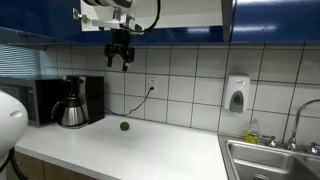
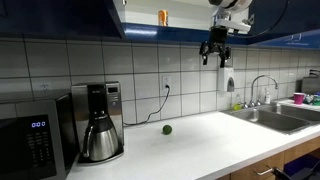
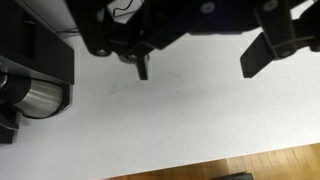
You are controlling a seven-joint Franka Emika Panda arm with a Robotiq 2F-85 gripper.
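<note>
My gripper (image 1: 118, 61) is high above the white counter, near the lower edge of the upper cabinets. In the wrist view its two dark fingers (image 3: 262, 57) stand wide apart, with only bare counter visible between them. A small, round, dark green object (image 2: 167, 129) sits alone on the counter near the tiled wall, well below the gripper. It does not show in the wrist view.
A coffee maker with a steel carafe (image 2: 101, 135) stands beside a microwave (image 2: 38, 145). The sink (image 1: 262, 160) lies at the right, with a soap dispenser (image 1: 236, 93) on the wall. An orange container (image 2: 163, 17) is on the upper shelf. Mid-counter is clear.
</note>
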